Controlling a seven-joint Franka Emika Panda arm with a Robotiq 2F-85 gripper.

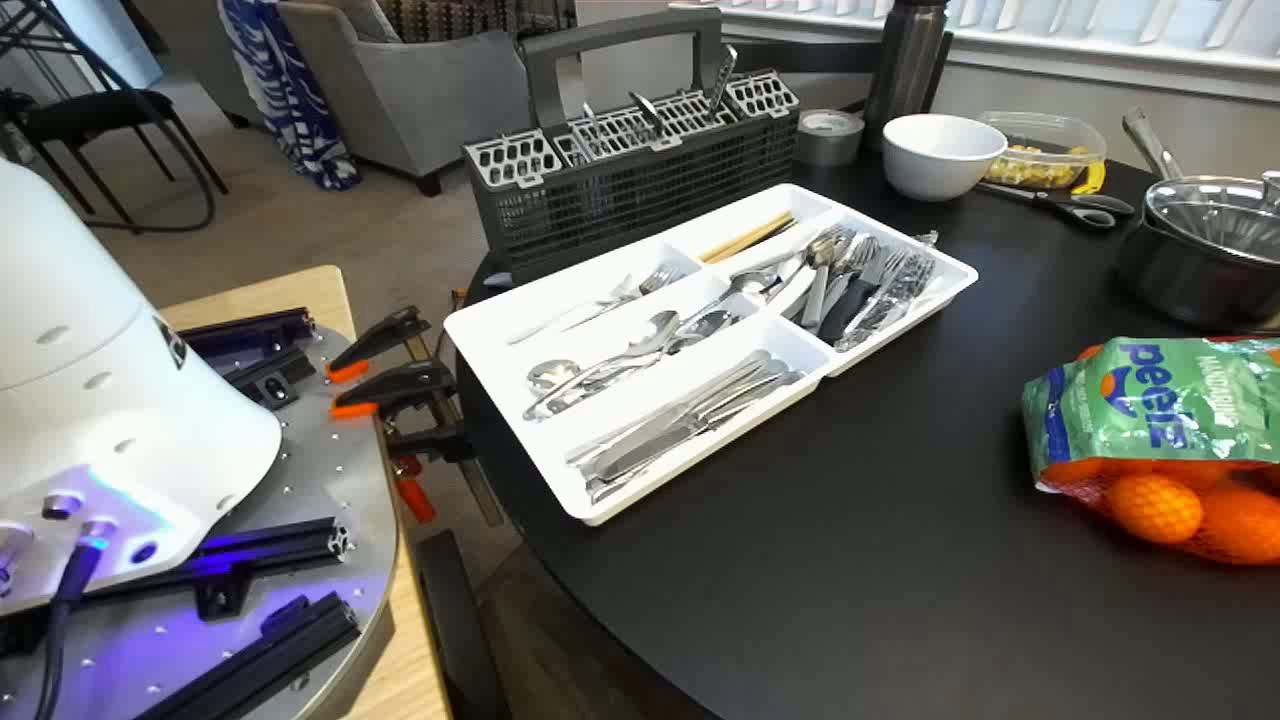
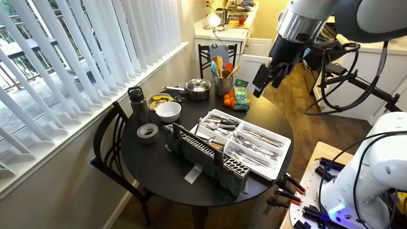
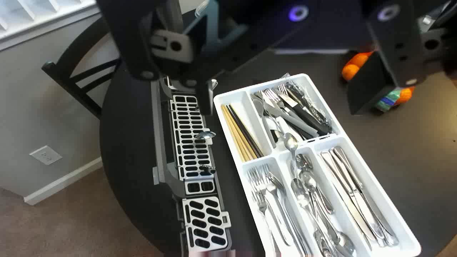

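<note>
My gripper is open, its two fingers spread wide at the top of the wrist view with nothing between them. In exterior view 2 the gripper [image 2: 263, 82] hangs above the table's right side, near the orange bag. Below it on the table lies a white cutlery tray [image 3: 286, 157], its compartments holding forks [image 3: 274, 201], spoons [image 3: 315, 201], knives [image 3: 357, 192], chopsticks [image 3: 240, 132] and mixed utensils. Alongside the tray stands a dark grey cutlery basket [image 1: 624, 168] with a handle. A few utensils [image 3: 205, 135] poke up through its slotted top.
A bag of oranges [image 1: 1152, 444], a lidded pot [image 2: 198, 87], a white bowl [image 2: 168, 111], a tape roll [image 2: 147, 131] and a tall bottle [image 2: 138, 103] stand round the black table [image 1: 888, 564]. Bare tabletop lies between tray and oranges.
</note>
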